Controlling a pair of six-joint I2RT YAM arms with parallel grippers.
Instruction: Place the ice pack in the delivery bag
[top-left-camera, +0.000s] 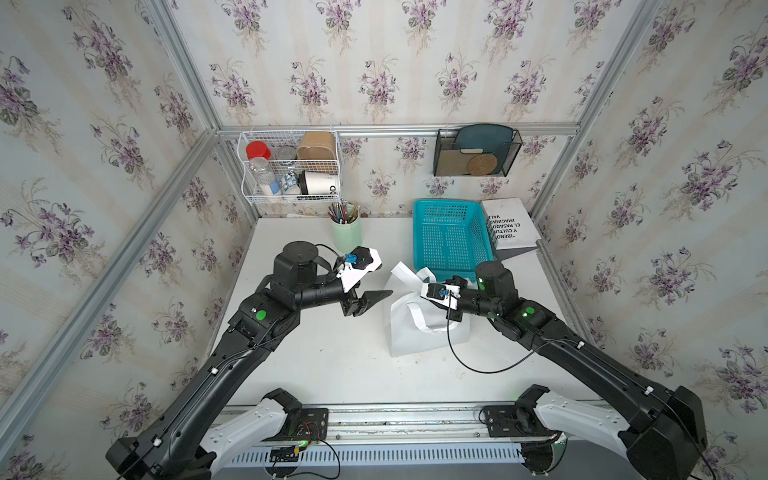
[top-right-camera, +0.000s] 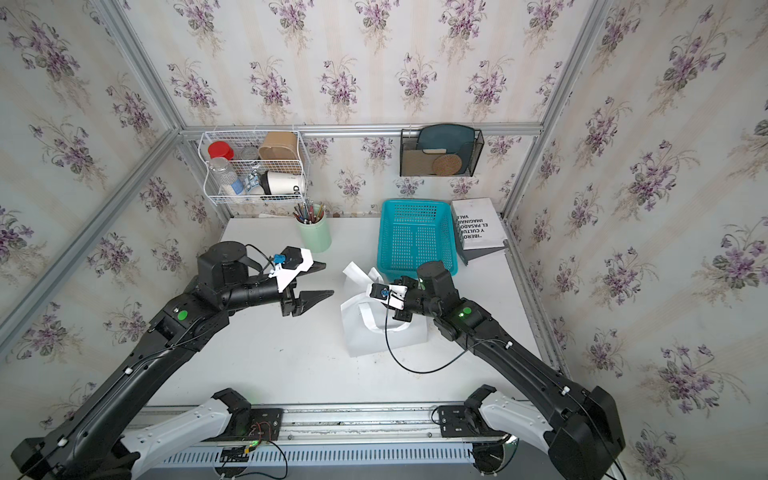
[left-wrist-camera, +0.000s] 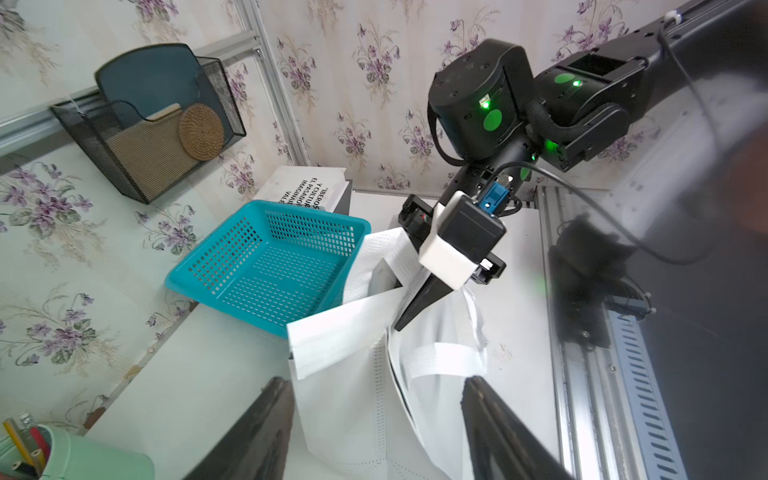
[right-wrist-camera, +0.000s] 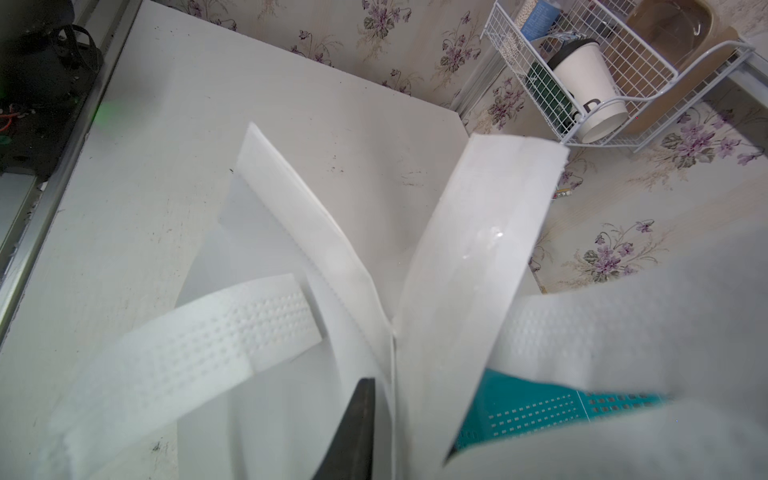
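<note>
The white delivery bag (top-left-camera: 416, 336) stands on the table in front of the teal basket, its mouth parted and its flaps and handles sticking up. At its top edge is my right gripper. One dark finger (right-wrist-camera: 357, 436) shows against the bag's edge in the right wrist view; white flaps hide the other side, so how far its fingers stand apart cannot be made out. My left gripper is open and empty, to the left of the bag, with its fingers (left-wrist-camera: 264, 432) pointing towards it. No ice pack can be seen, and the bag's inside is hidden.
Behind the bag sits an empty teal basket (top-left-camera: 449, 236), with a white book (top-left-camera: 510, 224) to its right. A green pen cup (top-left-camera: 347, 236) stands at the back left. The wire shelf (top-left-camera: 289, 168) hangs on the wall. The table's left front is clear.
</note>
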